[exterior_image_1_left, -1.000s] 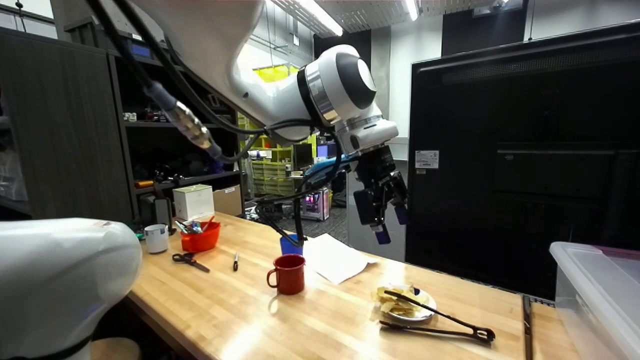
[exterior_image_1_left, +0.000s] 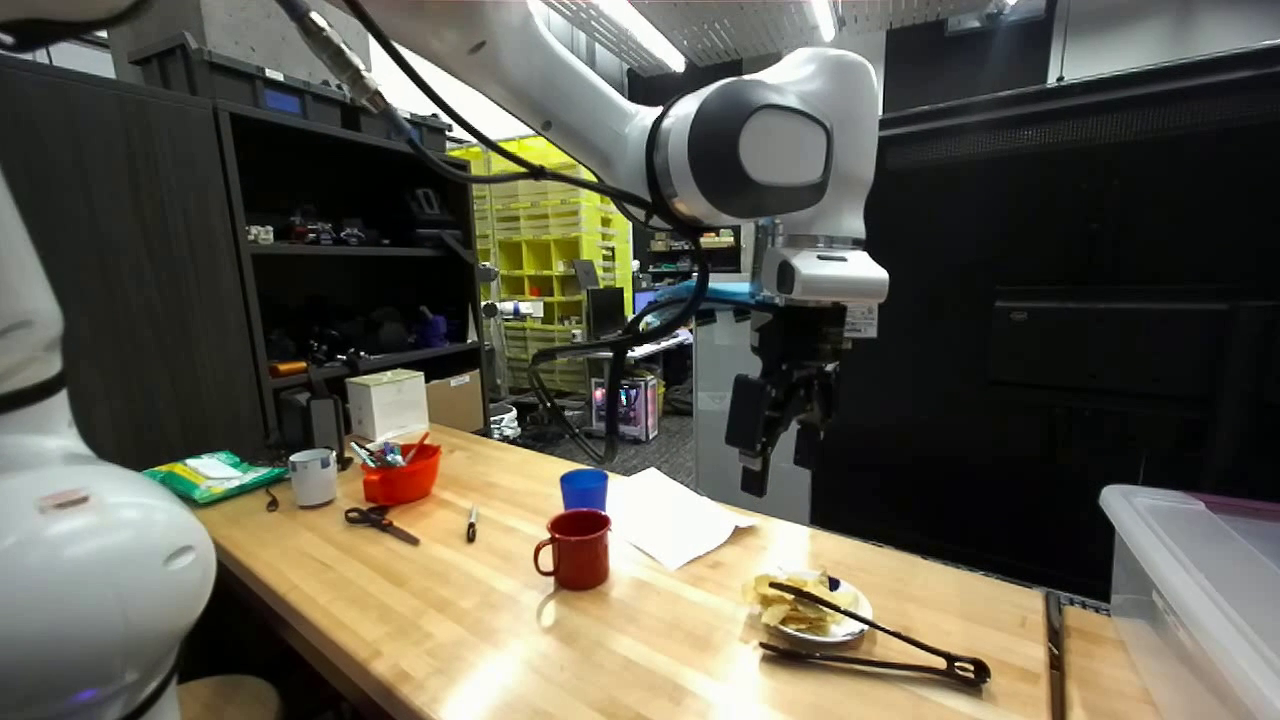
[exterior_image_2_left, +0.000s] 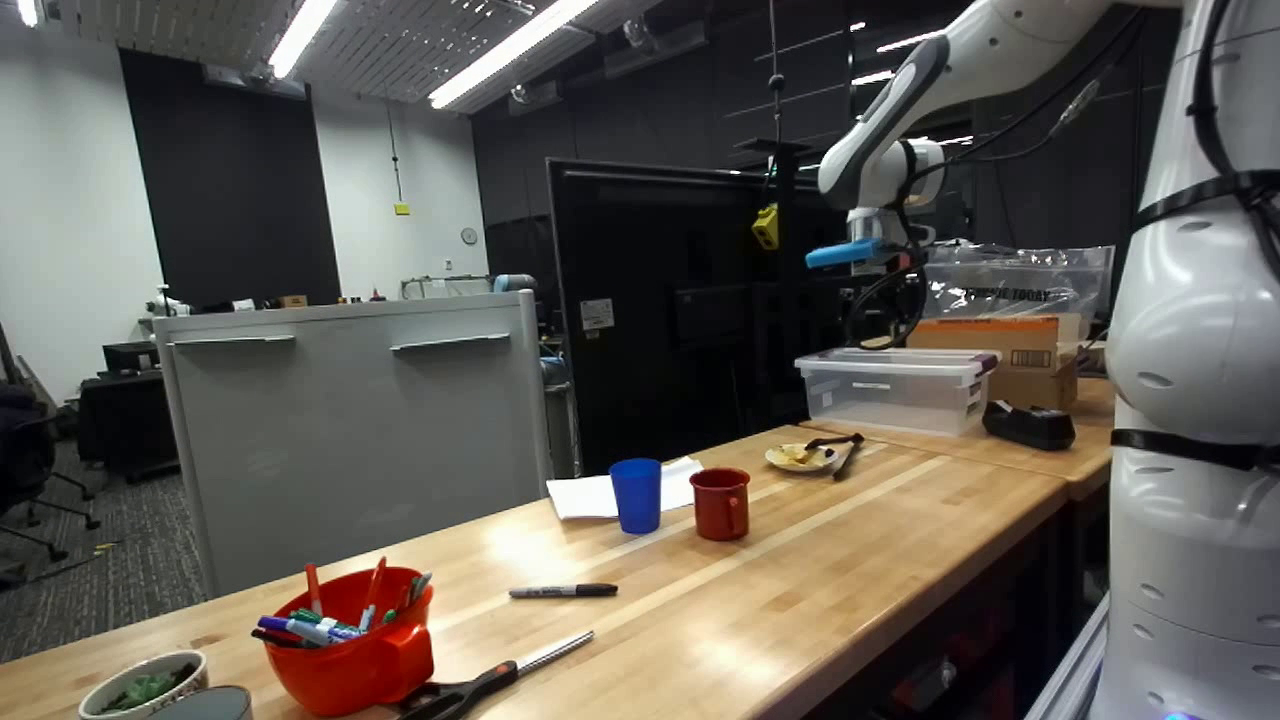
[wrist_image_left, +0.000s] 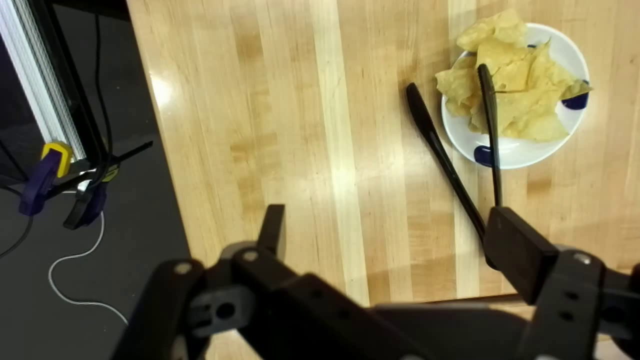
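Note:
High over the far end of the wooden table, my gripper stands open, its two fingers wide apart and nothing between them. In exterior view 1 the gripper (exterior_image_1_left: 774, 468) points down, well above the tabletop. Black tongs (wrist_image_left: 444, 159) lie with one arm across a white plate (wrist_image_left: 522, 157) and the other on the wood beside it; their hinged end is partly hidden behind my right finger in the wrist view. Yellowish chips (wrist_image_left: 516, 78) are heaped on the plate. A red mug (exterior_image_1_left: 579, 550) and a blue cup (exterior_image_2_left: 637, 494) stand upright near the middle of the table.
White paper (exterior_image_1_left: 672, 516) lies behind the mug. Red pen holder (exterior_image_2_left: 360, 666), scissors (exterior_image_2_left: 480, 690) and a marker (exterior_image_2_left: 564, 590) occupy the other end. A clear plastic bin (exterior_image_2_left: 894, 394) stands past the plate. Bare wood spreads in front of the mug.
The arm has swung rightward in exterior view 1, and my gripper has turned from a slant to nearly straight down. Tongs, plate and mug have not moved.

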